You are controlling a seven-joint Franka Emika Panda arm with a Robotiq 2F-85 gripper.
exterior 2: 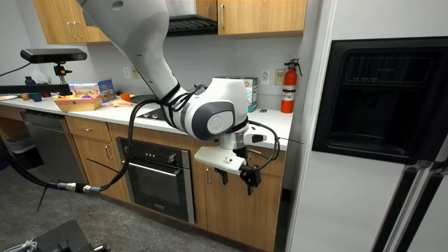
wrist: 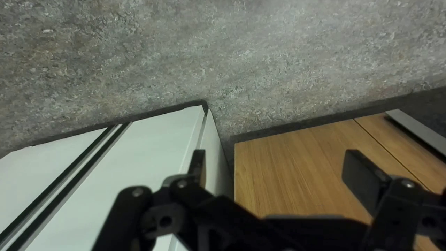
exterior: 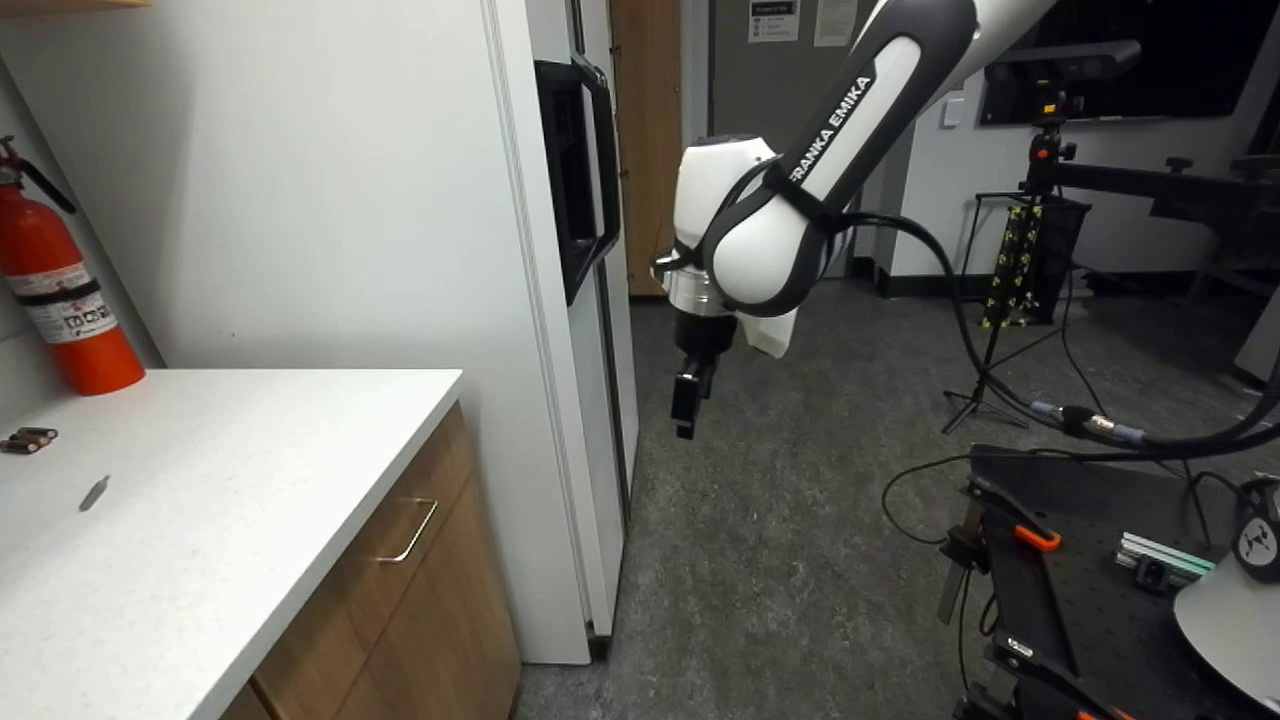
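My gripper [exterior 2: 238, 184] points down in open air, its fingers wide apart and empty. In the wrist view its two dark fingers stand far from each other, the right finger [wrist: 366, 180] over the wooden cabinet front [wrist: 288, 167] and the left one over the edge of the white fridge [wrist: 138, 150]. From exterior view 1, the gripper [exterior: 690, 402] hangs over the floor, to the right of the fridge's dispenser [exterior: 582, 174]. On the white counter [exterior: 240, 480] lie several small dark cylinders [exterior: 29, 439] and a thin grey piece [exterior: 94, 493], clear of the gripper.
A red fire extinguisher [exterior 2: 288, 90] stands at the counter's back corner beside the fridge. Below the counter are a drawer handle [exterior: 410, 532] and an oven [exterior 2: 159, 184]. Floor [exterior: 768, 564] between fridge and black robot table [exterior: 1080, 576] is clear.
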